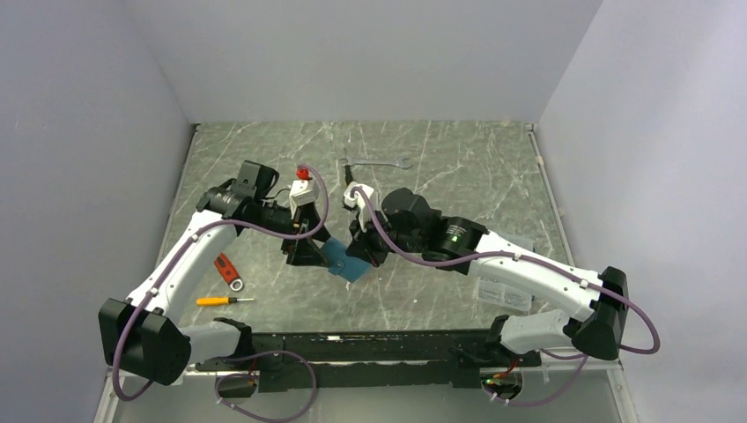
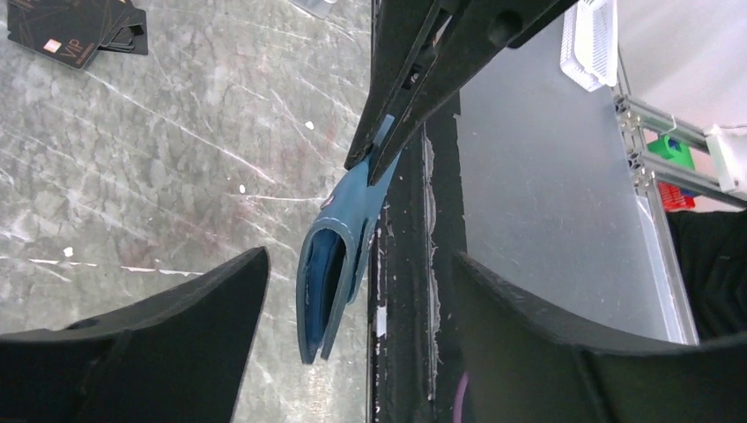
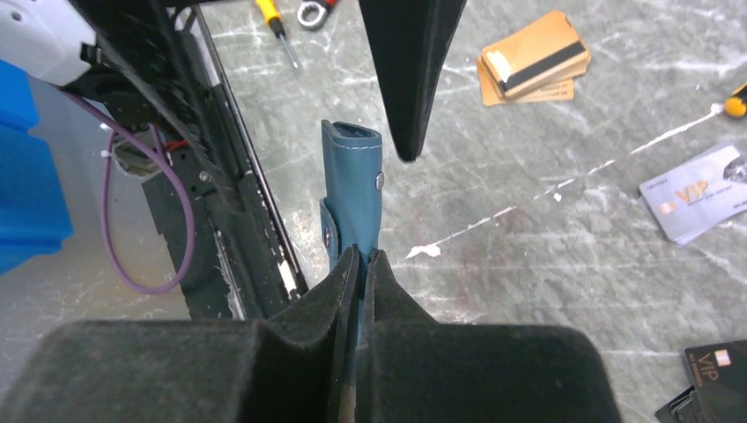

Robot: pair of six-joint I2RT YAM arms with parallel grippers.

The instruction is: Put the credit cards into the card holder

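Note:
The blue card holder [image 1: 343,263] is raised off the table, with my right gripper shut on one end of it. Its far end, in the left wrist view, is an open slot [image 2: 328,264] facing my left gripper. That gripper is part open; one finger [image 2: 198,308] is on each side of the holder, and nothing is clamped between them. Black VIP cards [image 2: 70,35] lie on the table. Gold cards [image 3: 533,57], silver cards [image 3: 696,194] and the black cards [image 3: 722,379] appear in the right wrist view.
A red cutter [image 1: 228,271] and an orange screwdriver [image 1: 220,300] lie at left. A wrench [image 1: 377,163] lies at the back, a clear plastic container [image 1: 505,294] at right. The table's front edge runs close below the holder.

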